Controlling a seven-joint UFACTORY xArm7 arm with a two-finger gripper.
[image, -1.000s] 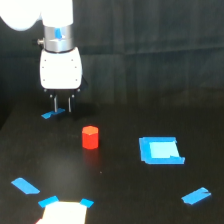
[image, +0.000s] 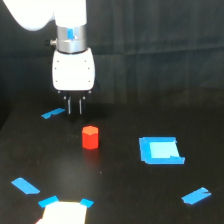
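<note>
A red block (image: 90, 138) stands on the dark table, left of the middle. My gripper (image: 74, 104) hangs behind it and a little to its left, pointing down from the white arm. Its two thin fingers are apart, and no object shows between them. Gripper and block do not appear to touch. To the right, a pale square (image: 163, 150) framed with blue tape lies flat on the table.
Strips of blue tape mark the table at the left (image: 25, 186), front right (image: 196, 196) and beneath the gripper's far side (image: 52, 113). A pale object (image: 64, 213) sits at the front edge. The table between block and taped square is clear.
My gripper has shifted to the right, closer to the red block, and sits very slightly lower in view. The block and the taped square have stayed in place.
</note>
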